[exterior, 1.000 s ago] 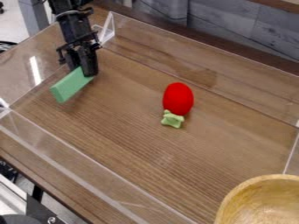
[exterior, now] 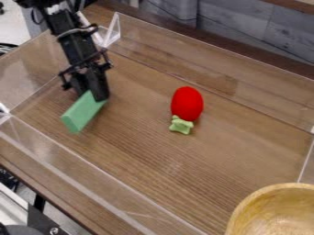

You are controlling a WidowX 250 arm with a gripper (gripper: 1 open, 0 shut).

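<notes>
My gripper (exterior: 88,92) reaches down from the upper left in the camera view, shut on a green block (exterior: 81,114) that tilts toward the lower left on or just above the wooden table (exterior: 147,174). Its dark fingertips cover the upper end of the block.
A red oval object (exterior: 186,104) and a small light-green piece (exterior: 182,125) lie right of centre. A yellow bowl (exterior: 263,216) is at the bottom right. A clear plastic item stands behind the arm at the top left. The lower middle of the table is clear.
My gripper and the green block have moved toward the front of the table and slightly right. The red object and the small piece have not moved.
</notes>
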